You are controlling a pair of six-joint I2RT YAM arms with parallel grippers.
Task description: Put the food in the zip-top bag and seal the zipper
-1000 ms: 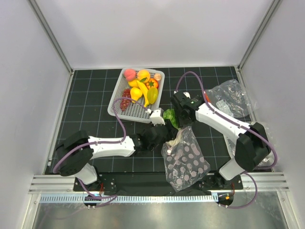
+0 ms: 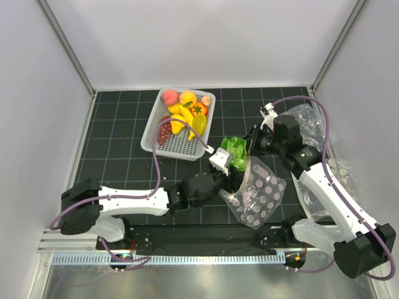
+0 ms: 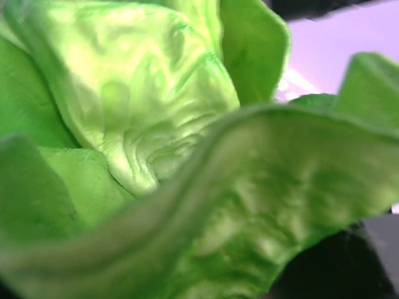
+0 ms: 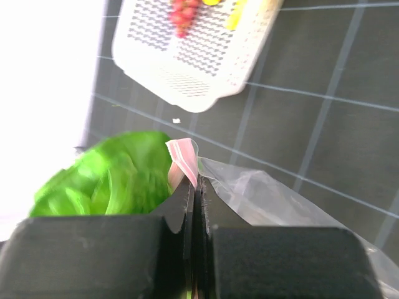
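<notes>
In the right wrist view my right gripper is shut on the pink-striped zip edge of the clear bag [image 4: 268,193]. The green lettuce [image 4: 118,171] is just left of that gripper. From the top, the clear bag [image 2: 254,196] hangs toward the table's front edge, and the lettuce [image 2: 235,151] shows above its mouth, between both grippers. How far it sits inside is hidden. My left gripper [image 2: 234,180] is at the lettuce's lower side, by the bag's mouth. Lettuce leaves [image 3: 149,81] fill the left wrist view and hide its fingers.
A grey basket [image 2: 147,140] of toy fruit stands behind the left arm. More clear bags [image 2: 310,124] lie along the right side. Dark tiles are free at the left and behind the right gripper.
The right gripper has moved right and slightly back, and the bag's lower end has swung right. More lettuce shows now. The left gripper has shifted a little right and toward the front.
</notes>
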